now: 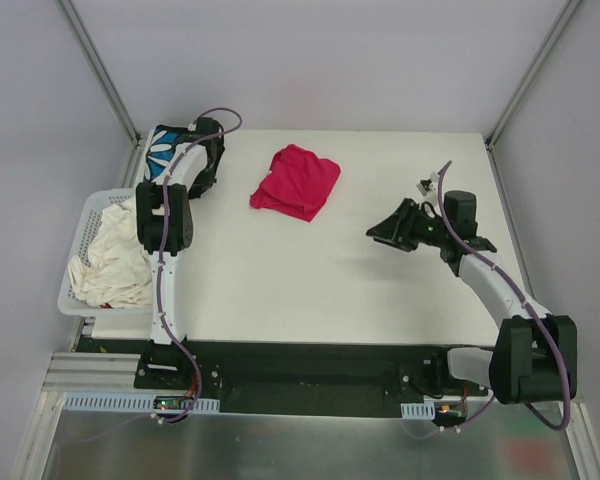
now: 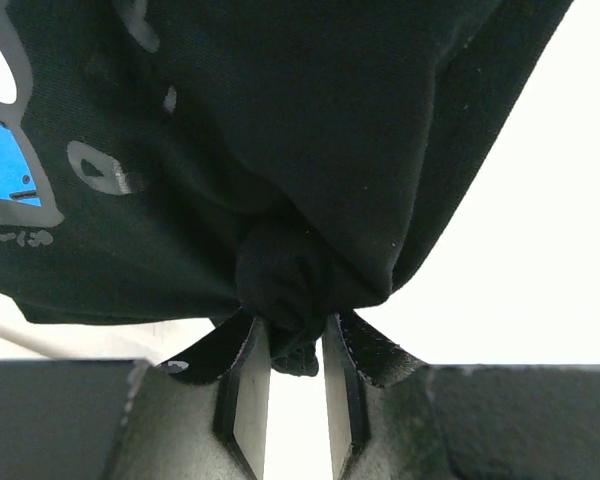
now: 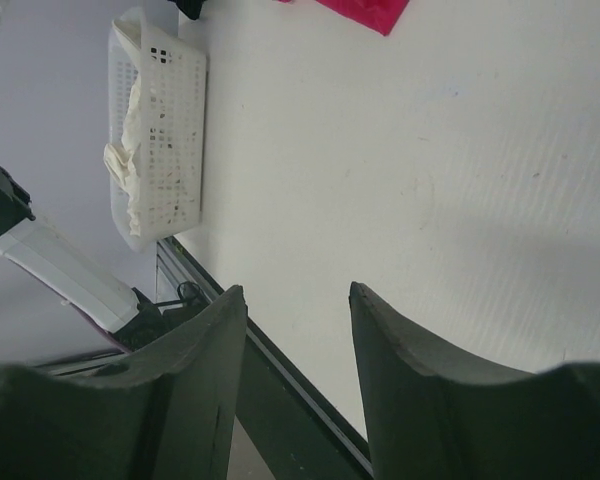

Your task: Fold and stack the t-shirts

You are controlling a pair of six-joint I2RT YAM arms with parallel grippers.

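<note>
A dark t-shirt with a blue and white print [image 1: 162, 145] lies at the table's back left corner. In the left wrist view my left gripper is shut on a bunched fold of that dark shirt [image 2: 280, 150]. A red t-shirt [image 1: 295, 180], loosely bunched, rests on the back middle of the table. My right gripper [image 1: 390, 225] hangs over the right half of the table, open with nothing between its fingers.
A white plastic basket [image 1: 72, 290] of cream cloths [image 1: 115, 255] stands at the left edge. The white table [image 1: 310, 290] is bare through its front and right parts.
</note>
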